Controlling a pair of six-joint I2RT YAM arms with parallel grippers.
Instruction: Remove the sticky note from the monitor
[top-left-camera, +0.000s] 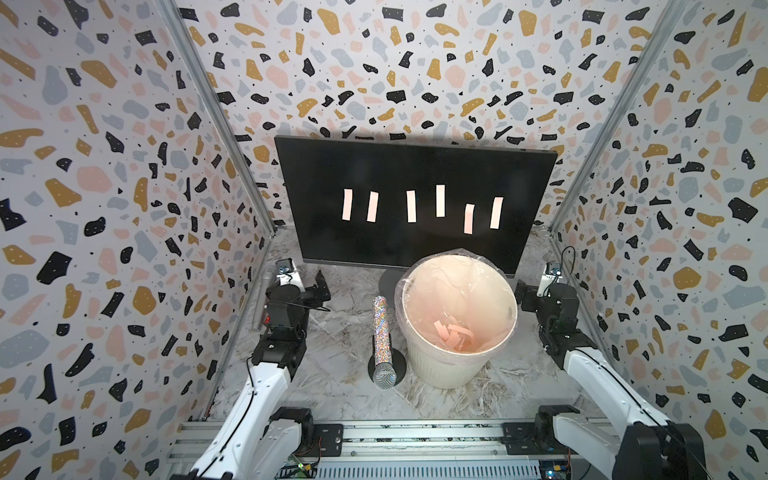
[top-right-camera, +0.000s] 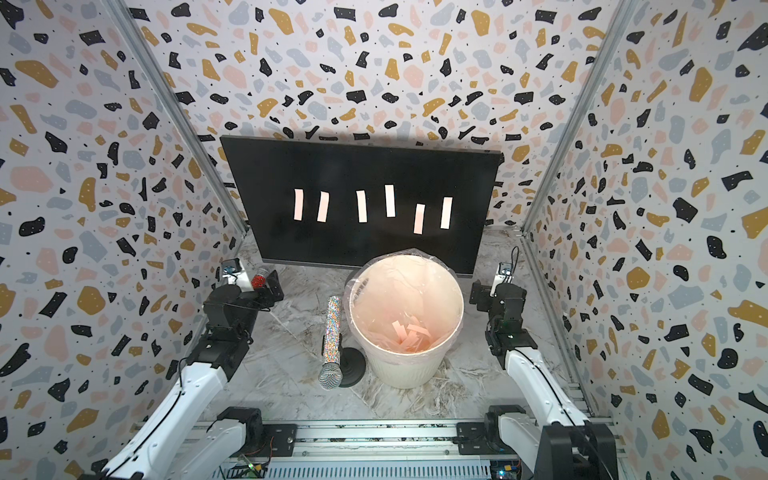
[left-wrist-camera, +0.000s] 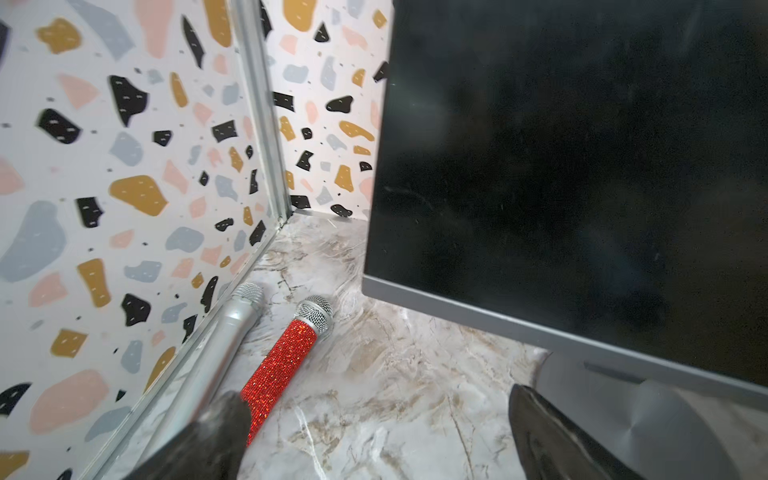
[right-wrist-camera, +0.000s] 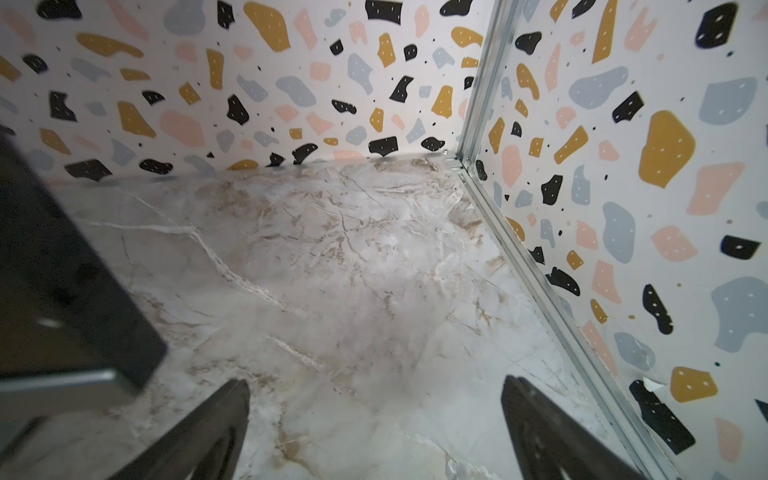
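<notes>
Six pale pink sticky strips, among them one at the far left (top-left-camera: 347, 204) and one at the far right (top-left-camera: 496, 212), are on the black monitor (top-left-camera: 320, 168) at the back. A white lined bin (top-left-camera: 424, 368) stands before it, holding pink paper pieces (top-left-camera: 452, 336). My left gripper is open and empty, low in front of the monitor's lower left corner. My right gripper is open and empty beside the monitor's right end, facing bare marble.
A microphone with a speckled handle (top-left-camera: 381, 328) rests on a stand left of the bin. A red microphone (left-wrist-camera: 280, 368) and a silver one (left-wrist-camera: 208, 360) lie by the left wall. Marble in the right corner is clear.
</notes>
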